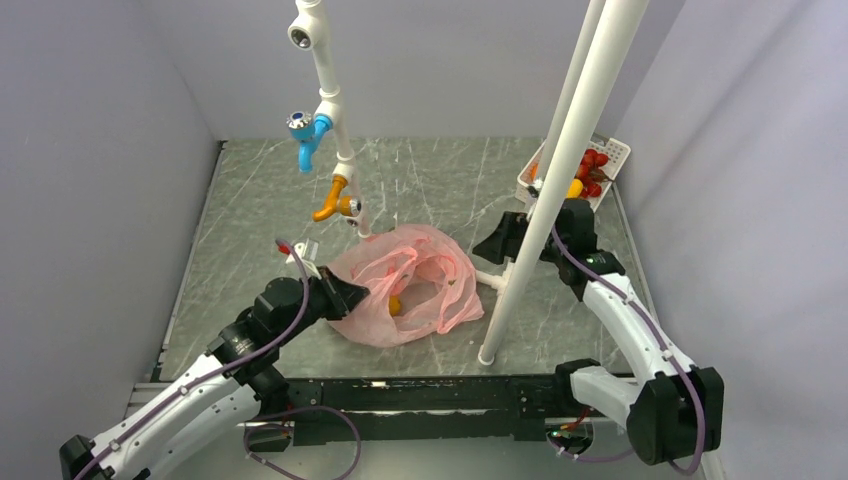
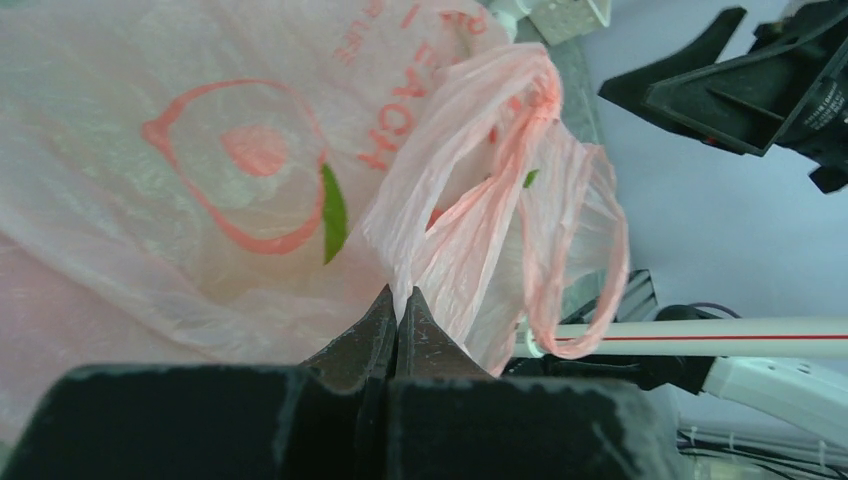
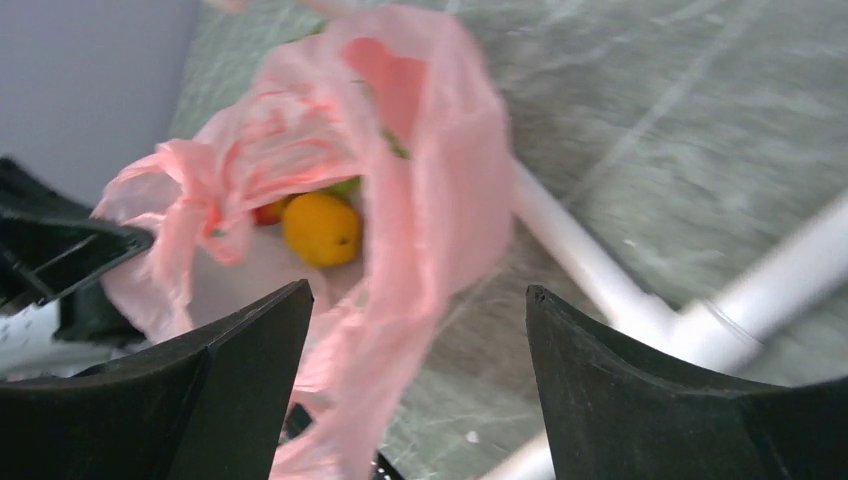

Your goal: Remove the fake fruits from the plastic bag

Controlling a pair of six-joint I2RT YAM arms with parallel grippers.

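Note:
A pink plastic bag (image 1: 440, 270) lies open on the counter, its crumpled mouth showing an orange fake fruit (image 3: 320, 228) inside, with bits of red and green beside it. My left gripper is shut at the bag's left side, its tips at a gathered fold of the film; whether film is between them is hard to tell. My right gripper stands open above the bag's right side, near the white pipes, with bag film below and between its fingers in the wrist view, apparently not gripped.
A white basket (image 1: 614, 160) of fake fruits and vegetables stands at the back right. A tall white pipe (image 1: 525, 270) rises right of the bag. A pipe with blue and orange taps (image 1: 336, 201) stands behind it. The back left counter is clear.

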